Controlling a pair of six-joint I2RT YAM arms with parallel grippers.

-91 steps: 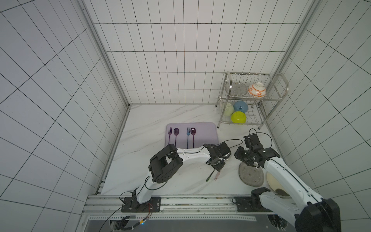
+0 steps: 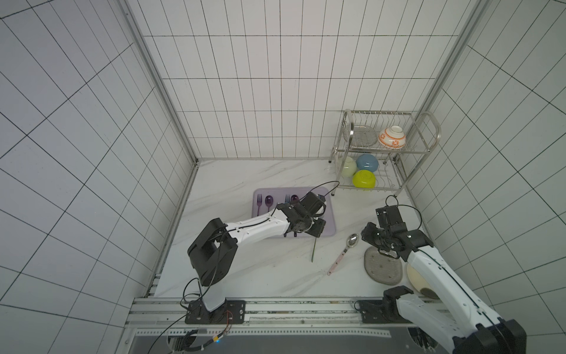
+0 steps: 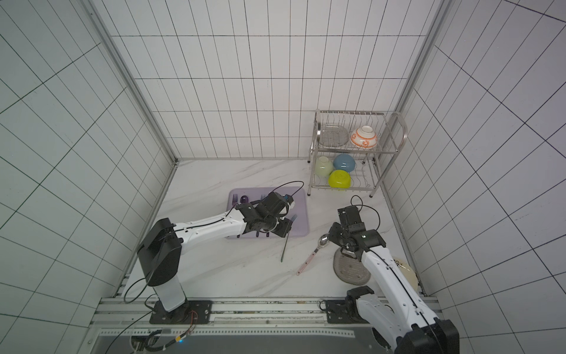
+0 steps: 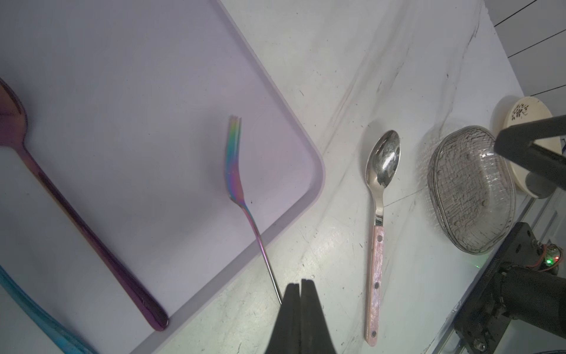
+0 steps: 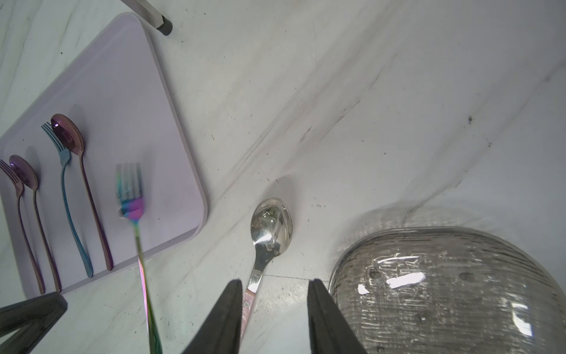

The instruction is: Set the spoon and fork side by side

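Observation:
The rainbow-tinted fork [image 4: 234, 168] slants with its head over the lilac tray and its handle across the near rim. Its thin handle runs to my left gripper, whose fingertips are shut on it. In the right wrist view the fork [image 5: 131, 203] looks blurred. A steel spoon [image 4: 383, 162] with a pink handle lies on the marble counter, right of the tray and apart from the fork. My right gripper stands open and empty above the counter near the spoon, its fingers apart.
The tray [image 5: 150, 82] holds several other forks and spoons. A clear textured dish [image 2: 383, 266] lies right of the spoon, below the right arm. A steel rack [image 2: 386, 151] with bowls stands at the back right. Bare counter [image 2: 277, 265] lies in front of the tray.
The left arm has swung left and back from beside the spoon to the tray's near right corner, the fork moving with it. The spoon lies still; the right arm has shifted slightly right.

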